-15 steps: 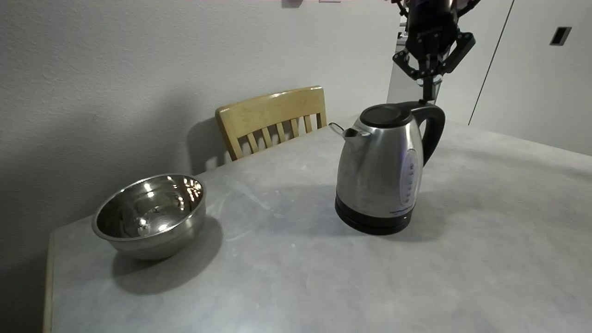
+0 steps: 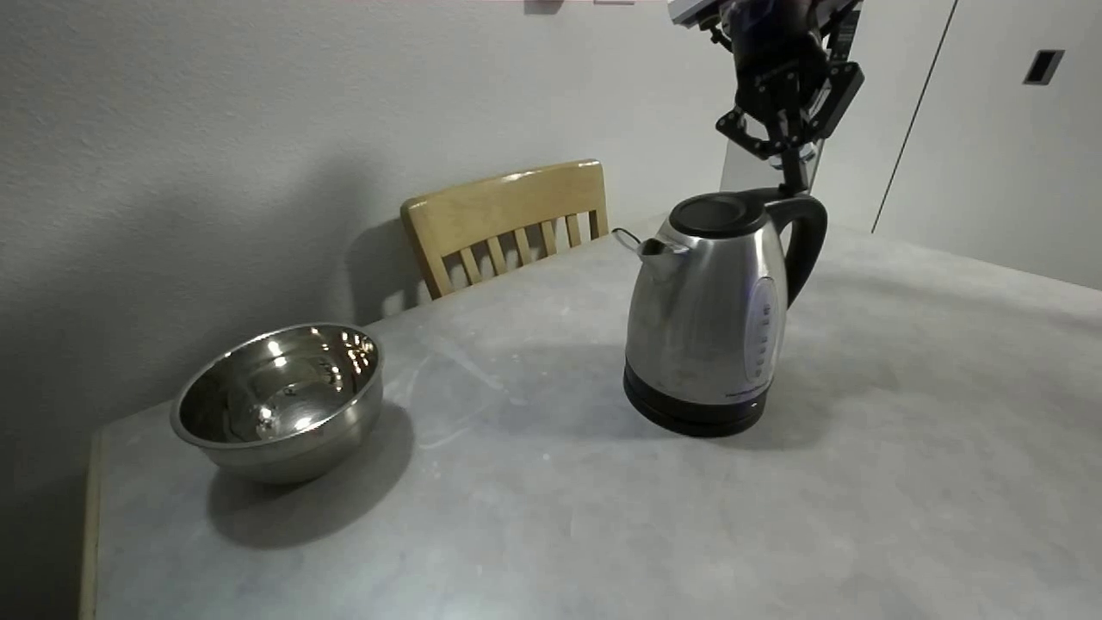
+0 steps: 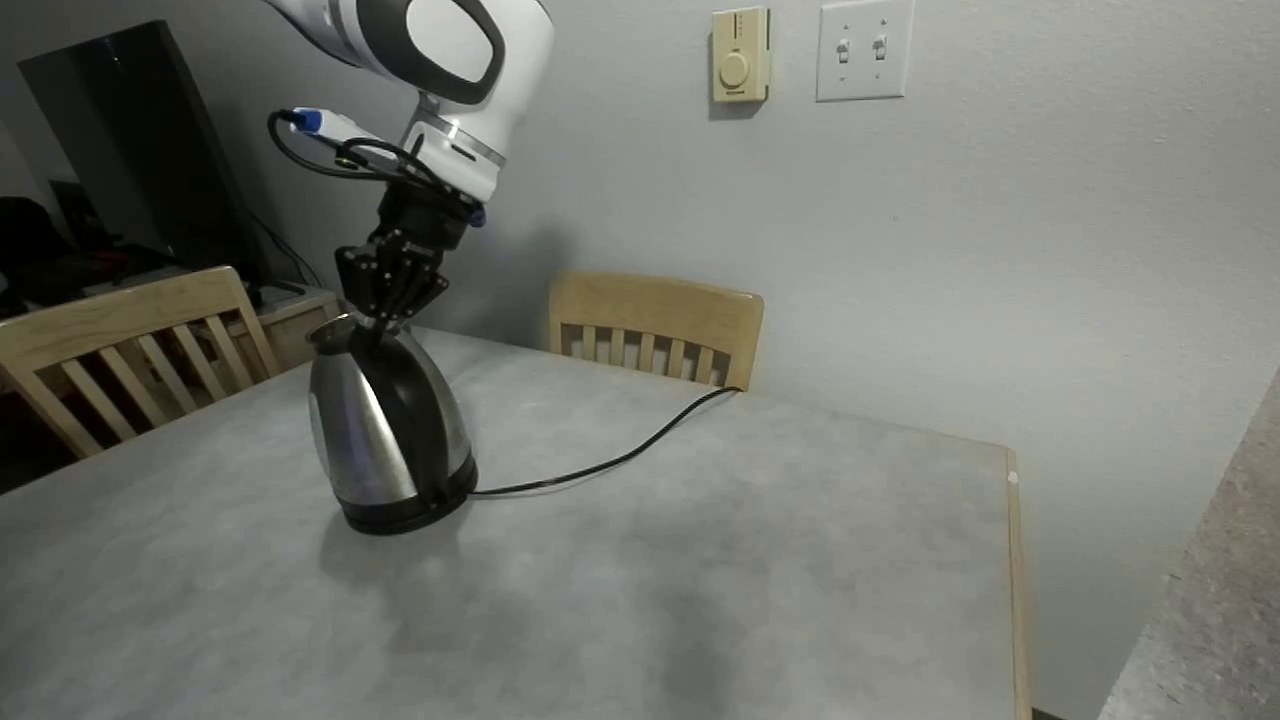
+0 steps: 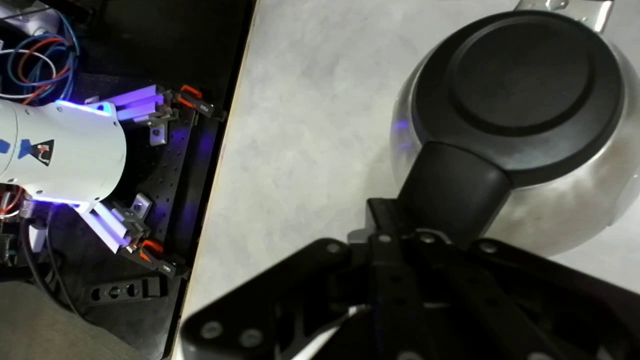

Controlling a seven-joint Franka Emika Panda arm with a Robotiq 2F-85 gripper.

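A steel electric kettle [image 2: 697, 310] with a black lid [image 2: 715, 215] and black base stands upright on the grey table. Its black handle [image 2: 812, 232] faces right in exterior view 1. Shut fingers of my gripper [image 2: 795, 186] point down at the top of that handle, with nothing showing between them. In the wrist view the gripper overlaps the near end of the handle top [image 4: 453, 189], beside the lid [image 4: 522, 90]. Whether the tips touch the handle or sit just behind it, I cannot tell. Exterior view 2 shows the gripper [image 3: 374, 324] right above the kettle [image 3: 360, 432].
A shiny metal bowl [image 2: 284, 403], empty, is at the table's left in exterior view 1. From the kettle's base a black cord [image 3: 600, 466] runs to the far edge. Wooden chairs [image 3: 657, 314] stand behind the table. Between bowl and kettle the surface is clear.
The gripper has shifted slightly left and tilted in exterior view 1, its tips staying by the handle top. Kettle and bowl have not moved.
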